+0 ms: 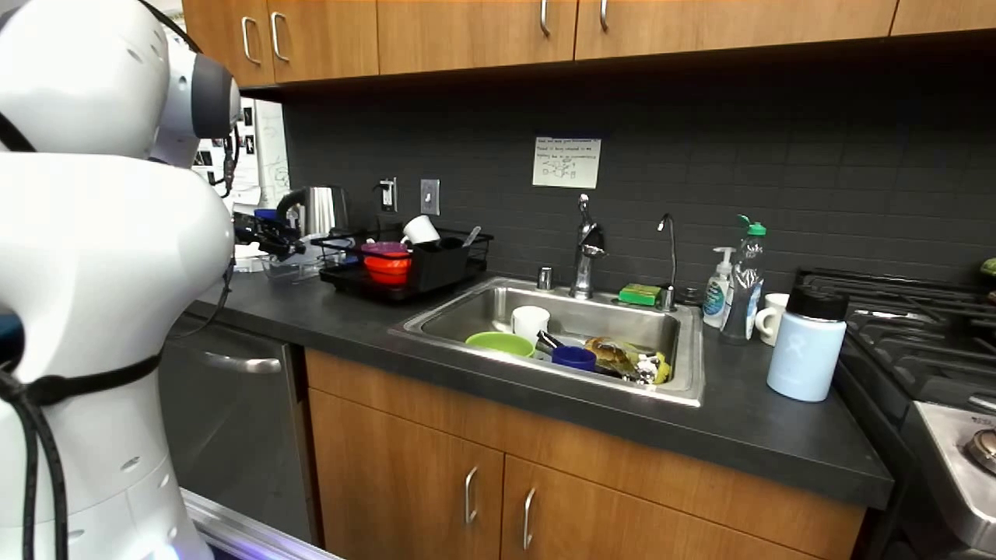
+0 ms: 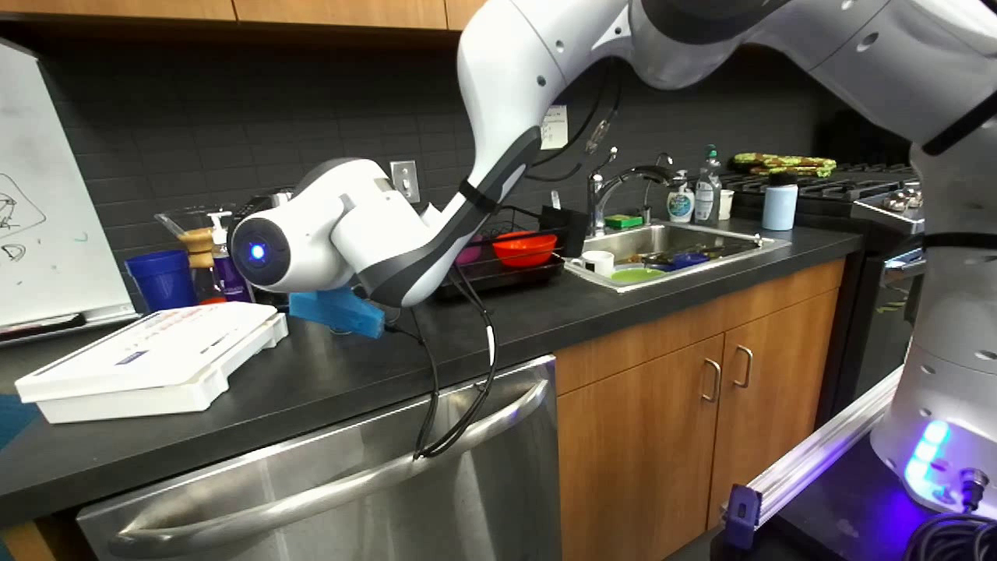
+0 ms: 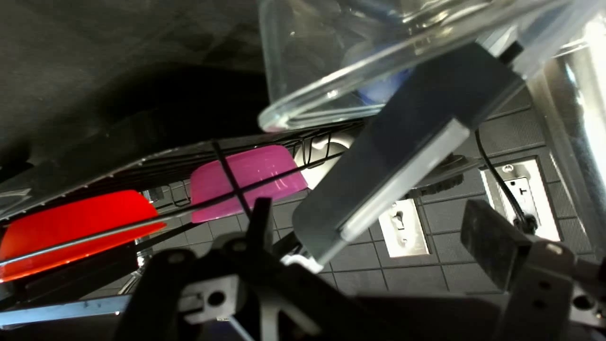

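In the wrist view my gripper is open, its two dark fingers well apart. A thick dark grey handle (image 3: 409, 142) with a pale strip along one side slants down toward the space between them; nothing shows it being clamped. Behind the handle is a clear container (image 3: 318, 68). Which body the handle belongs to, I cannot tell. In exterior view 1 the gripper (image 1: 295, 248) is small and dark, close to the kettle (image 1: 324, 211) and left of the dish rack. Exterior view 2 hides the fingers behind the arm.
A black dish rack (image 1: 356, 285) holds a red bowl (image 3: 85, 224), a magenta bowl (image 3: 250, 176) and a white cup (image 1: 421, 229). The sink (image 1: 448, 313) contains dishes. A white box (image 2: 154, 360) lies on the left counter. Bare counter (image 2: 467, 327) runs along the front.
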